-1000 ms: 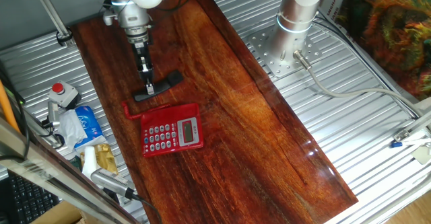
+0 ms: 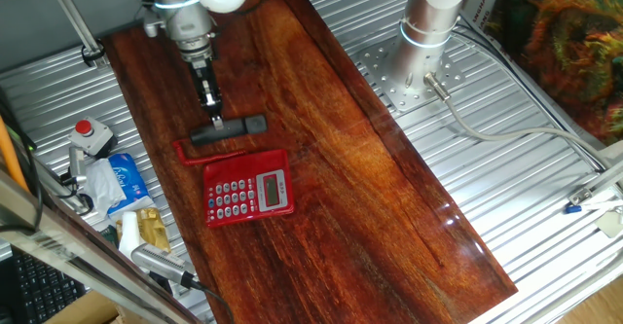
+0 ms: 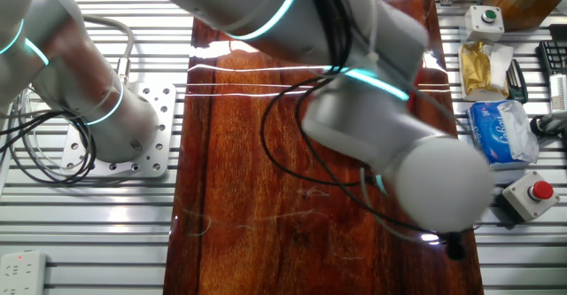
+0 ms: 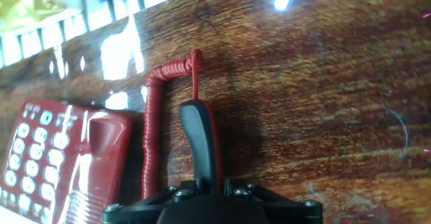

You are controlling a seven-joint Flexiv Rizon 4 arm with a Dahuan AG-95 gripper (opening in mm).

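A black handset with a red inner side (image 4: 200, 140) runs up from between the fingers of my gripper, which is shut on it. In exterior view 1 the same handset (image 2: 243, 126) lies nearly level in the picture, with the gripper (image 2: 216, 122) coming down onto its middle. Whether it touches the table cannot be told. Beside it sits the red telephone base (image 2: 248, 188) with its keypad and small display. A coiled red cord (image 4: 153, 136) joins the handset's far end. In exterior view 2 the arm hides the phone and gripper.
The wooden table (image 2: 370, 217) is clear to the right of the phone. Off its left edge are a blue tissue pack (image 2: 125, 183), a red-button box (image 2: 90, 135) and a hand-held white device (image 2: 146, 251). My arm's base (image 2: 414, 71) stands at the right.
The handset has turned with my gripper, from slanting up to the right to nearly level. The gripper has shifted only slightly, and the phone base is where it was.
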